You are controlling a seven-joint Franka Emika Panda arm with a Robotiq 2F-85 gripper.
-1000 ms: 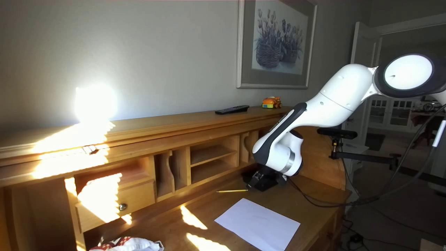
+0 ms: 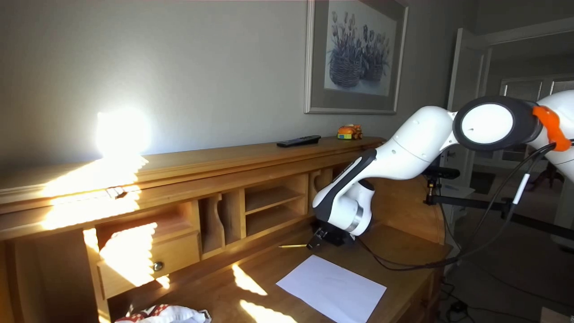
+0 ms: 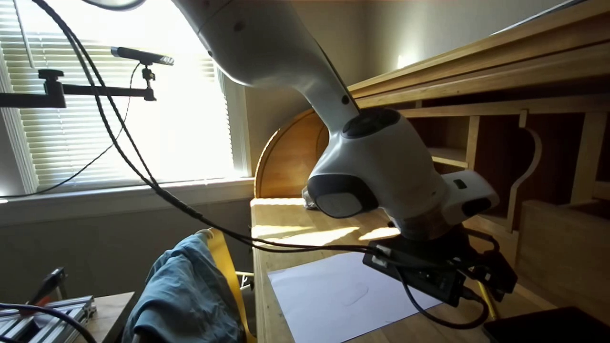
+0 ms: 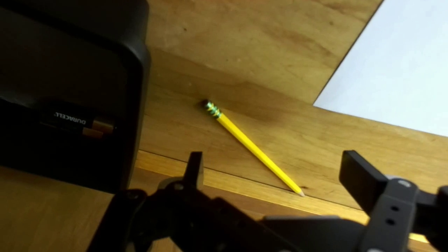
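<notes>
A yellow pencil (image 4: pixel 256 149) lies on the wooden desk, its eraser end toward the black tray and its tip toward the desk's cubbies. In the wrist view my gripper is open, fingers wide apart to either side of the pencil's sharpened half, with nothing held. Exterior view 1 has the gripper (image 2: pixel 316 241) low over the desk at one end of the pencil (image 2: pixel 292 246). In exterior view 2 the pencil (image 3: pixel 487 297) is partly hidden behind the gripper hardware.
A white sheet of paper (image 2: pixel 333 288) lies flat near the pencil. Beside the pencil stands a black tray (image 4: pixel 140 84) with a Duracell battery (image 4: pixel 73 119) inside. Cubbies (image 2: pixel 274 207) line the back of the desk. A patterned cloth (image 2: pixel 167 314) sits at the front left.
The arm has moved left and lower in exterior view 1, bringing the gripper nearer the pencil. Pencil and paper have stayed in place.
</notes>
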